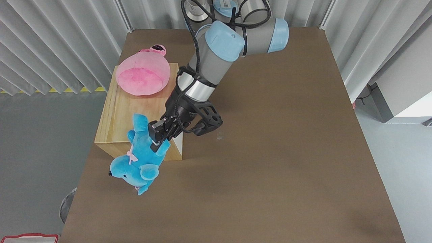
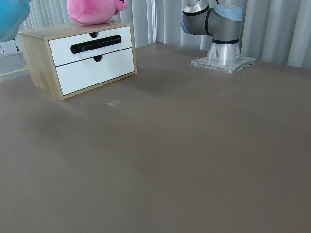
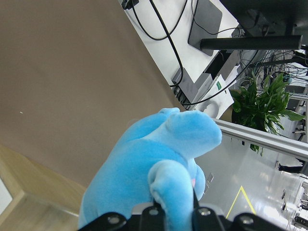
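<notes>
A blue plush bear (image 1: 133, 166) with a pink bow hangs from my gripper (image 1: 158, 139), which is shut on it, over the near end of the wooden drawer box (image 1: 109, 125). In the wrist view the blue plush (image 3: 130, 178) fills the lower middle, a limb between the fingers. The left view shows only part of the bear (image 2: 8, 19), raised at the top left. A pink plush toy (image 1: 141, 75) sits on top of the box, whose white drawer fronts (image 2: 95, 68) face the table.
The brown table (image 1: 283, 162) is clear on the right and in front. Its left edge runs just beside the box, with floor beyond. The robot's base (image 2: 223, 58) stands at the back.
</notes>
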